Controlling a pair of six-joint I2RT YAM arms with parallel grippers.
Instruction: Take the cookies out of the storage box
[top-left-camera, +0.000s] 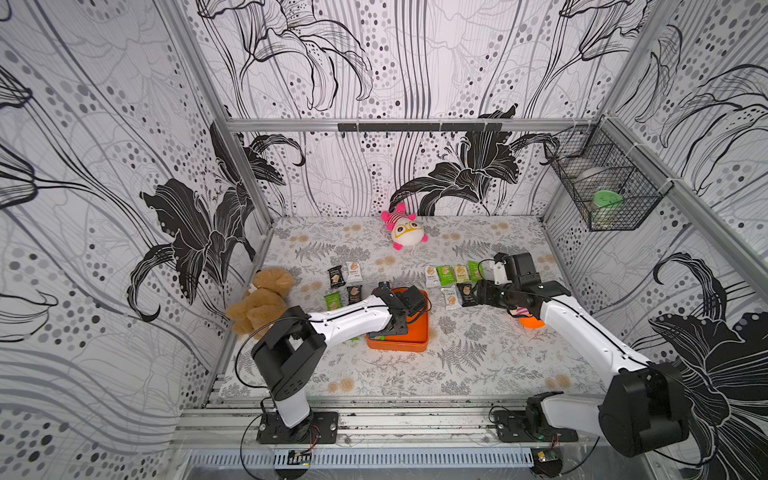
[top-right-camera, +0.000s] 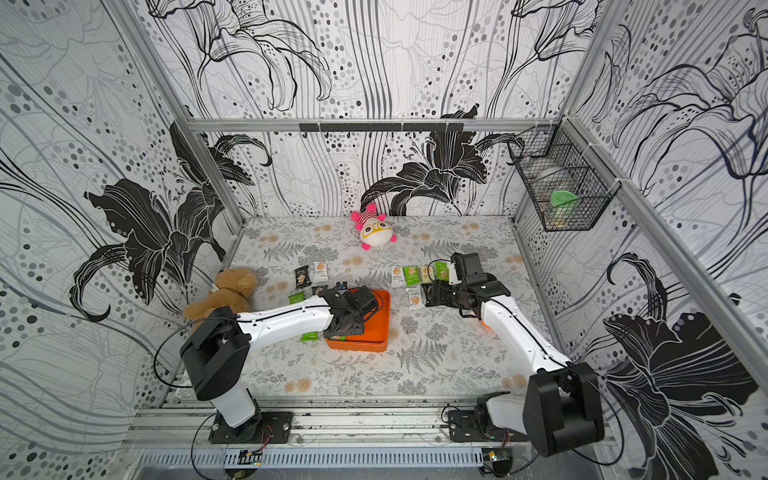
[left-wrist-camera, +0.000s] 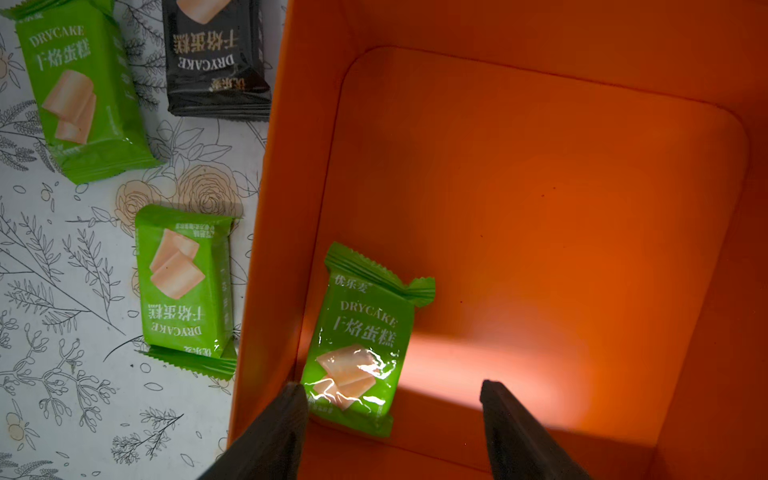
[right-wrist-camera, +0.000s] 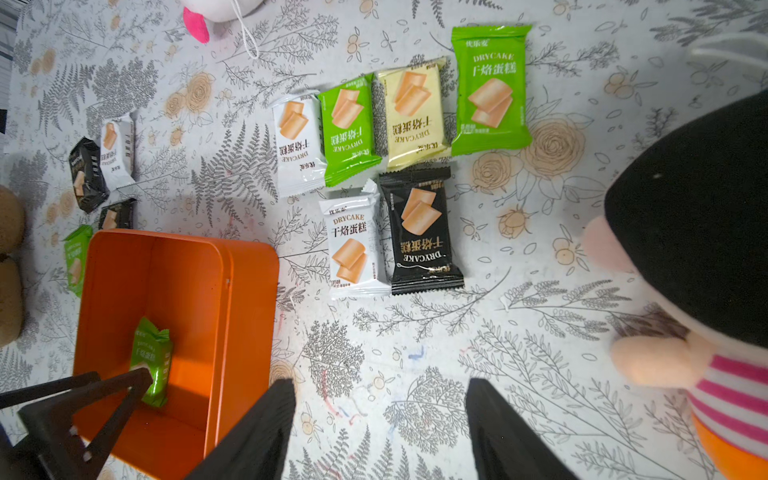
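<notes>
A green cookie packet (left-wrist-camera: 360, 336) lies against the left wall inside the orange storage box (left-wrist-camera: 640, 240). My left gripper hangs open over the box, its fingertips on either side of the packet's lower end, nothing gripped. Outside the box to the left lie green packets (left-wrist-camera: 184, 280) and a black one (left-wrist-camera: 216, 56). My right gripper hovers over the table right of the box, its fingers apart and empty. In front of it lie several white, green, cream and black packets (right-wrist-camera: 420, 228) in two rows.
A pink-and-white plush (top-left-camera: 406, 232) sits at the back, a brown bear (top-left-camera: 256, 304) at the left, another plush (right-wrist-camera: 704, 256) at the right. A wire basket (top-left-camera: 608, 184) hangs on the right wall. The back of the table is mostly clear.
</notes>
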